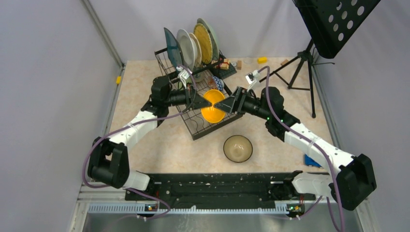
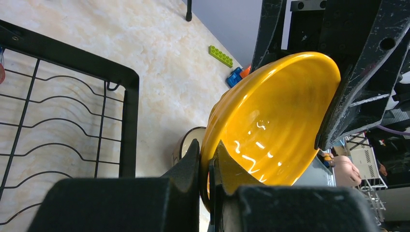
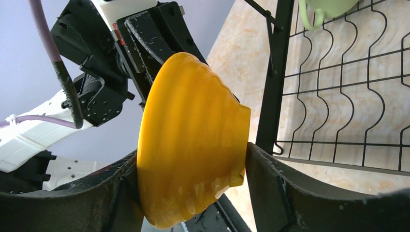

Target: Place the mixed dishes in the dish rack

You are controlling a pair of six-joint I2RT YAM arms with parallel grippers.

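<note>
A yellow bowl (image 1: 212, 108) is held tilted over the dish rack (image 1: 212, 129). My left gripper is shut on its rim, as the left wrist view shows. My right gripper surrounds the bowl (image 3: 191, 121) from the other side, its fingers beside the rim and base; whether it grips is unclear, and the fingers look open wide. A glass bowl (image 1: 238, 148) with a dark rim lies on the counter below the rack. Plates (image 1: 186, 46) stand upright in the rear of the rack, and a patterned dish (image 1: 217, 83) sits in the front section.
A black tripod stand (image 1: 312, 96) occupies the back right. A blue block (image 1: 312, 162) lies at the right edge. The counter is clear left and right of the glass bowl. A green mug (image 3: 329, 6) sits in the rack.
</note>
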